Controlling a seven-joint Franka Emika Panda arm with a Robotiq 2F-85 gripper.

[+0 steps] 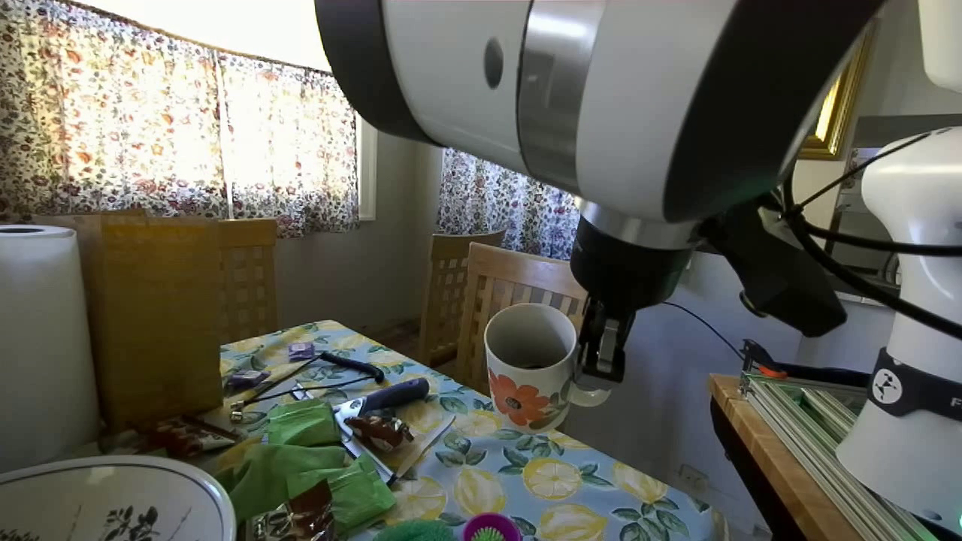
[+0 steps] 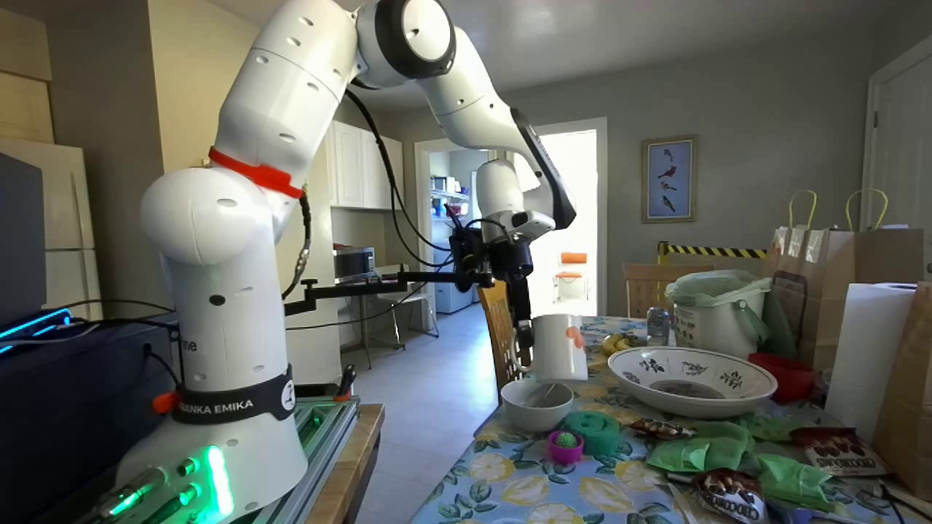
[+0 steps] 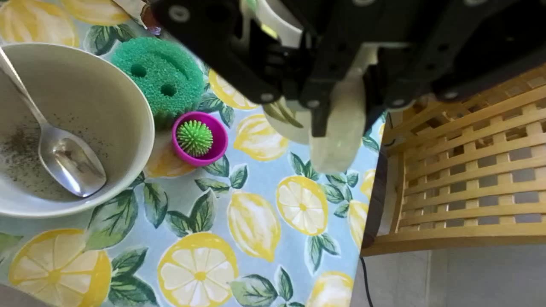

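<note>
A white mug [image 1: 532,370] with an orange flower hangs in the air near the table's edge, close to upright, its mouth facing up. My gripper [image 1: 602,361] points down beside it, shut on the mug's handle. From the other side, the mug [image 2: 557,351] appears over the area of the white bowl [image 2: 537,405], with the gripper [image 2: 524,336] at its handle side. In the wrist view the pale handle [image 3: 335,148] passes between the dark fingers, which hide most of the mug's body. Liquid or residue inside the mug cannot be made out clearly.
A bowl with a spoon [image 3: 71,158], a green sponge [image 3: 158,76] and a magenta cup with a spiky green ball [image 3: 194,138] stand close together. A large patterned dish [image 2: 690,380] and wrappers lie farther along. A wooden chair [image 3: 476,169] borders the table; bare lemon-print cloth lies between.
</note>
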